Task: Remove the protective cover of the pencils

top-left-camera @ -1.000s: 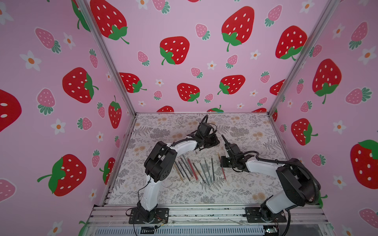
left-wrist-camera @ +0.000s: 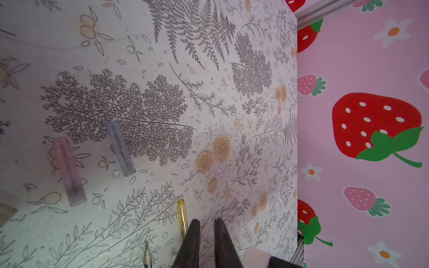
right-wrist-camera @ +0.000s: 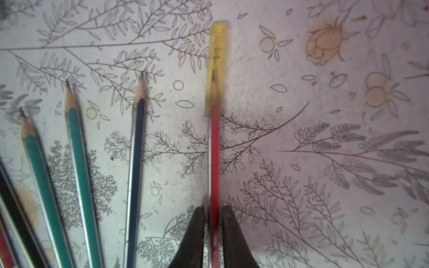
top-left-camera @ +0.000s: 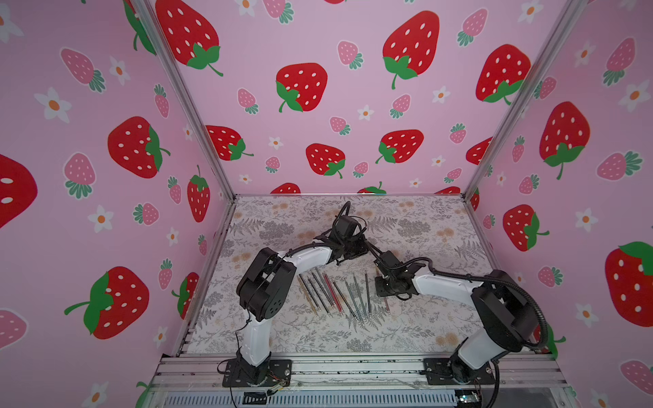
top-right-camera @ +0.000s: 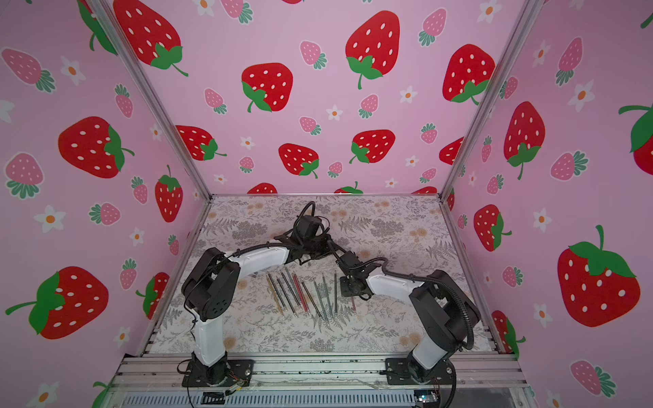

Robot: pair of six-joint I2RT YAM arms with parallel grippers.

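A red pencil [right-wrist-camera: 215,156] lies on the table with a yellow cover [right-wrist-camera: 217,49] over its point. My right gripper is down on its lower body, fingers either side; whether they are closed on it is unclear. Uncovered green and dark pencils [right-wrist-camera: 136,169] lie in a row to its left. In the left wrist view, loose pink [left-wrist-camera: 69,172] and pale blue [left-wrist-camera: 119,147] covers lie on the table beside my left gripper; its opening is hard to judge.
Several pencils [top-left-camera: 326,292] fan across the near middle of the table [top-left-camera: 442,224]. The back and right of the table are mostly clear; pink printed walls bound three sides.
My right gripper has moved left and down onto the red pencil. The left arm has moved slightly left.
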